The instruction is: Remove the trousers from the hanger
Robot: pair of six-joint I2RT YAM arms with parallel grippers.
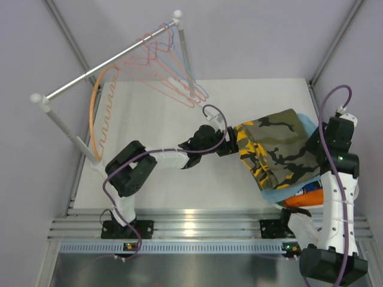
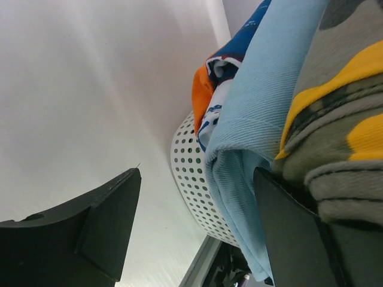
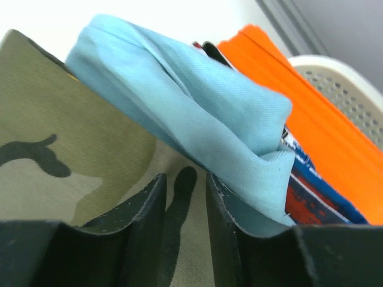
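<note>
Camouflage trousers (image 1: 278,149) with yellow patches lie folded on light blue cloth (image 2: 257,101) and other clothes in a white perforated basket (image 2: 188,173) on the right. My left gripper (image 1: 228,143) is at the trousers' left edge; in its wrist view the blue cloth's edge and the basket show between the fingers, which are part open. My right gripper (image 1: 314,140) is at the trousers' right side, its two fingertips slightly apart over the camouflage fabric beside a blue fold in the right wrist view.
A silver rail (image 1: 111,60) on white posts at the left holds several pink and blue hangers and an orange clip hanger (image 1: 96,119). The white board (image 1: 179,191) is clear between rack and clothes.
</note>
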